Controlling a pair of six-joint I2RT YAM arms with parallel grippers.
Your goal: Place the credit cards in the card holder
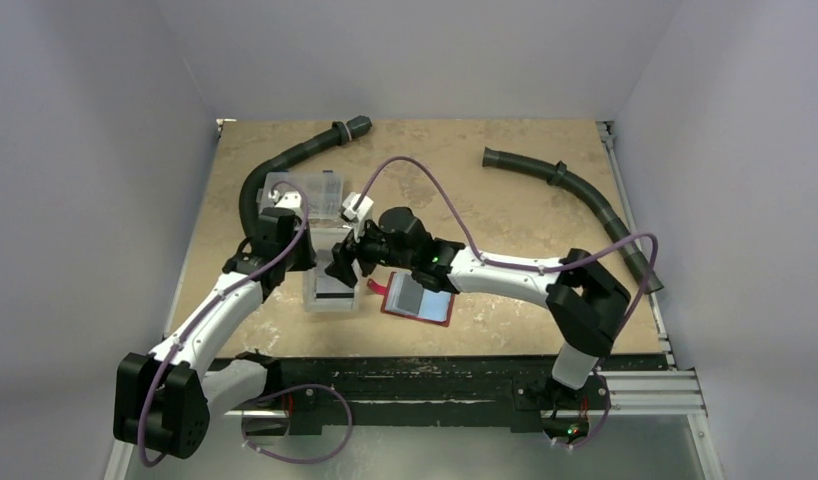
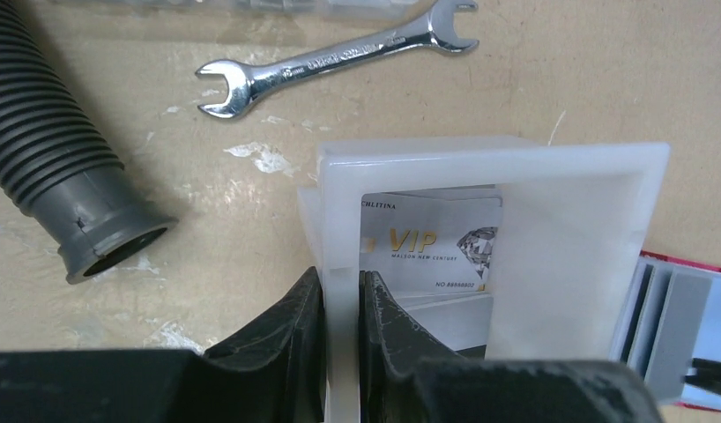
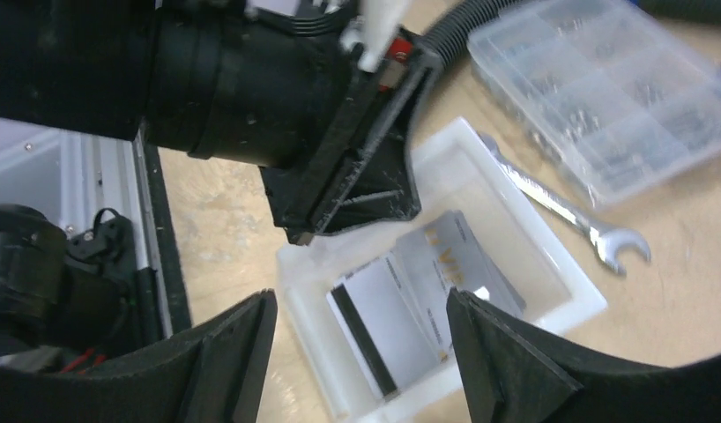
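My left gripper is shut on the side wall of a white open box (image 1: 332, 302). Inside lie a grey VIP card (image 2: 432, 245) and a white card with a black stripe (image 3: 379, 326), overlapping other card edges. My right gripper is part open over the box, with no card visible between its fingers. On the table to the right of the box lies the open card holder (image 1: 419, 298), red-edged with grey and pale blue inside. The right wrist view is blurred; whether the box touches the table I cannot tell.
Behind the box are a steel wrench (image 2: 339, 60) and a clear compartment case (image 1: 320, 190). Black hoses curve at the left (image 1: 285, 160) and the right (image 1: 585, 195). The table's middle and right are free except for the card holder and a black hose.
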